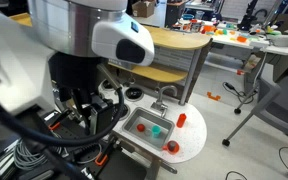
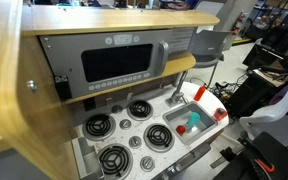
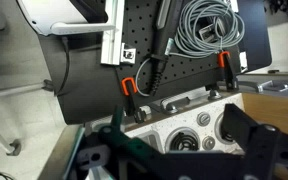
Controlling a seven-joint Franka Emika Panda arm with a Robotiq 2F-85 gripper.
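Note:
My gripper stands open in the wrist view, its dark fingers (image 3: 112, 138) spread wide with nothing between them. It faces down over the table's front edge and a corner of the stove top (image 3: 199, 122). In the second exterior view, a teal cup (image 2: 193, 118) and a small red item (image 2: 181, 129) lie in the sink (image 2: 172, 116). A red bottle (image 1: 181, 120) stands on the counter beside the sink, and a red round object (image 1: 172, 147) sits nearer the front. The white arm hides much of the stove in the first exterior view.
A microwave (image 2: 119, 62) stands on a shelf behind the burners (image 2: 101, 126). Under my gripper are a coiled grey cable (image 3: 206, 28) and orange-handled clamps (image 3: 129, 86) on the black mount. The faucet (image 1: 164, 94) rises behind the sink. Counter space right of the sink is mostly clear.

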